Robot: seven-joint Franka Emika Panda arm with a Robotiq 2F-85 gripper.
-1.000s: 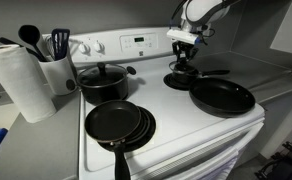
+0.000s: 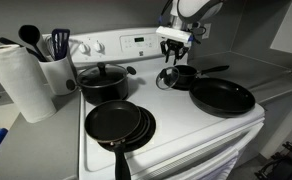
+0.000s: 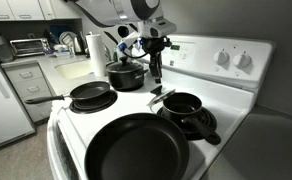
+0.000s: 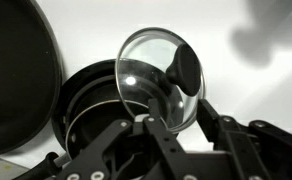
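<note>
A round glass lid with a dark knob [image 4: 184,70] sits tilted just below my gripper [image 2: 171,63]. In exterior view 2 the lid [image 3: 163,97] appears nearly edge-on. Below and beside it, the small black saucepan [image 3: 182,103] stands uncovered on the stove's back right burner. The wrist view shows the lid overlapping part of the saucepan [image 4: 78,92]. Exactly how the fingertips meet the lid is hard to make out there.
A large black frying pan [image 2: 222,96] sits in front of the saucepan. Toward the left are a lidded black pot [image 2: 106,86] and a smaller skillet [image 2: 113,122]. White stovetop [image 2: 168,118] lies bare between them.
The gripper was above the saucepan with the lid low over it. It has since moved left in exterior view 1, bringing the lid off the pan and tilting it.
</note>
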